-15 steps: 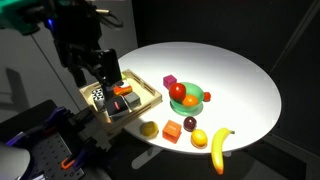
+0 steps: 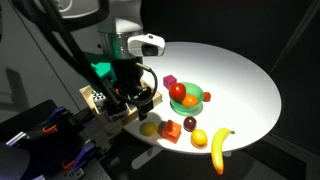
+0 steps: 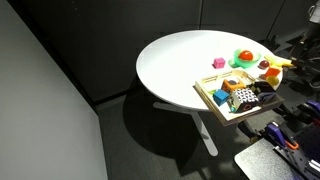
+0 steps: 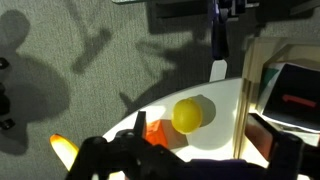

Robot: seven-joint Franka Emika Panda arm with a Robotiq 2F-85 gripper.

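My gripper is open, with nothing between its fingers. In exterior view 1 it hangs over the right part of a wooden tray (image 2: 117, 127), hiding much of the contents. A yellow round fruit (image 2: 150, 129) lies on the white table just past the tray. In the wrist view this yellow fruit (image 4: 187, 115) shows just ahead of the gap between the two fingers, with an orange block (image 4: 157, 133) beside it.
A green bowl (image 2: 185, 106) holds red and orange items. Around it lie a pink cube (image 2: 169, 80), a dark round fruit (image 2: 190, 124), an orange fruit (image 2: 199, 138) and a banana (image 2: 219, 152). The tray (image 3: 218, 108) holds several small objects. The table's far side is clear.
The arm has come down and to the right in exterior view 1, from the tray's left side toward the yellow fruit. The table objects look unmoved.
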